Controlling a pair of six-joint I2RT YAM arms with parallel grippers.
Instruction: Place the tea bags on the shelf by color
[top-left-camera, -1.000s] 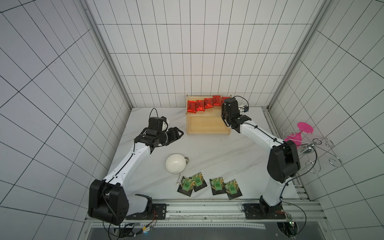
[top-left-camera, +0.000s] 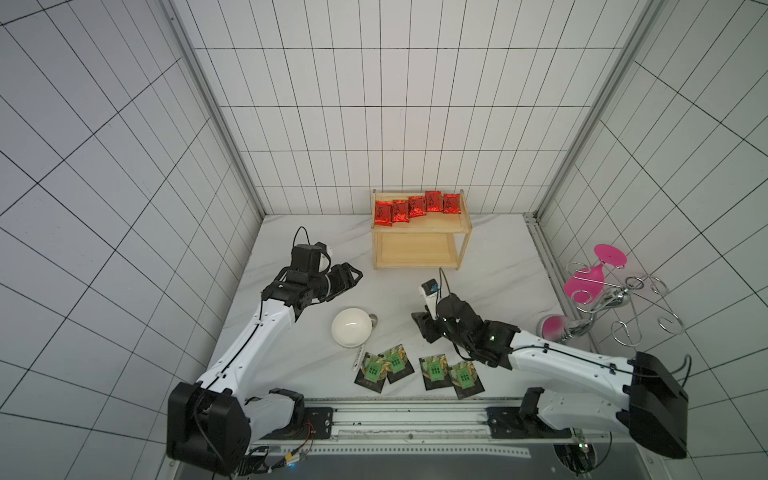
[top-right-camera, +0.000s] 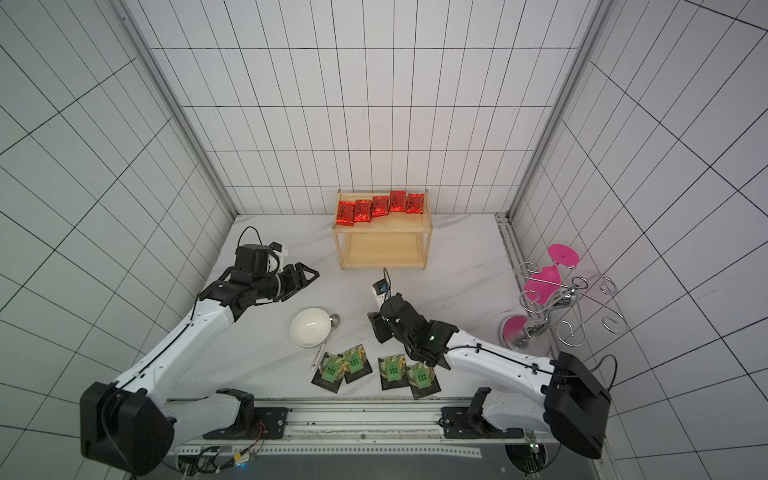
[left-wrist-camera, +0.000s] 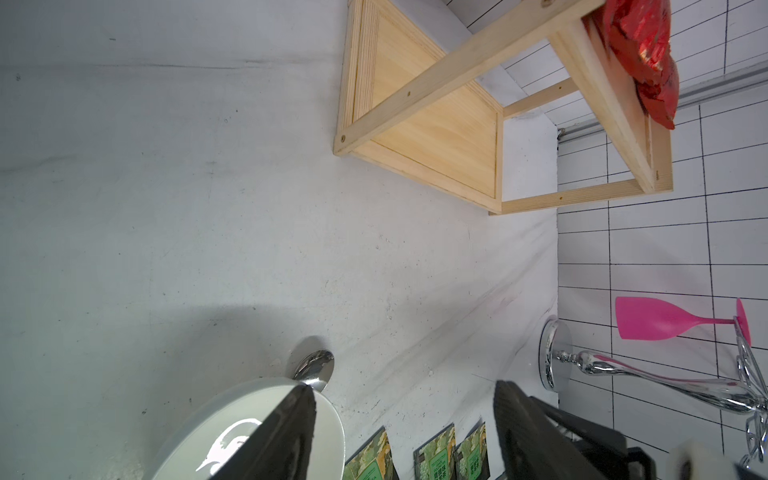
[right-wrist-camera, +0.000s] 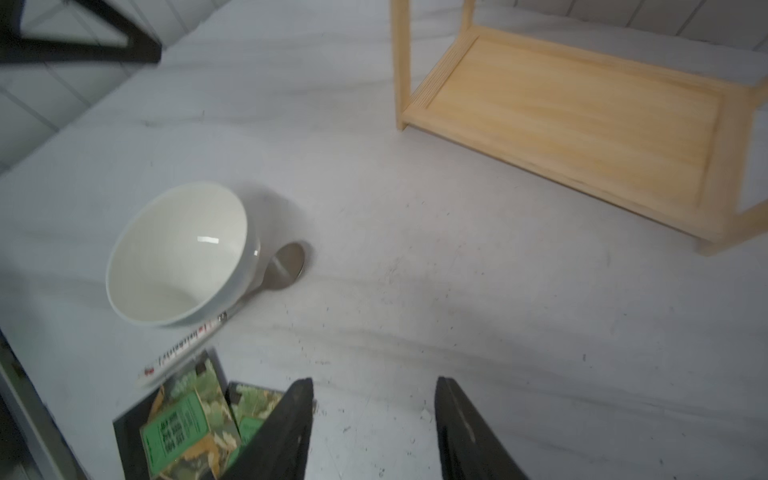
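Note:
Five red tea bags (top-left-camera: 417, 205) lie in a row on the upper board of the wooden shelf (top-left-camera: 416, 256); its lower board (right-wrist-camera: 576, 120) is empty. Four green-and-black tea bags (top-left-camera: 434, 369) lie at the table's front, two pairs. My right gripper (top-left-camera: 422, 326) hangs above them, fingers apart with nothing between, in a blurred wrist view. My left gripper stands open left of the shelf, above the bowl's side, holding nothing.
A white bowl (top-left-camera: 350, 326) with a spoon (left-wrist-camera: 315, 368) beside and under it stands left of centre. A metal stand (top-left-camera: 632, 288) with pink utensils is at the right. The middle table is clear.
My right arm has swung from the shelf's right end down toward the green tea bags at the front. My left arm has shifted slightly left and toward the front.

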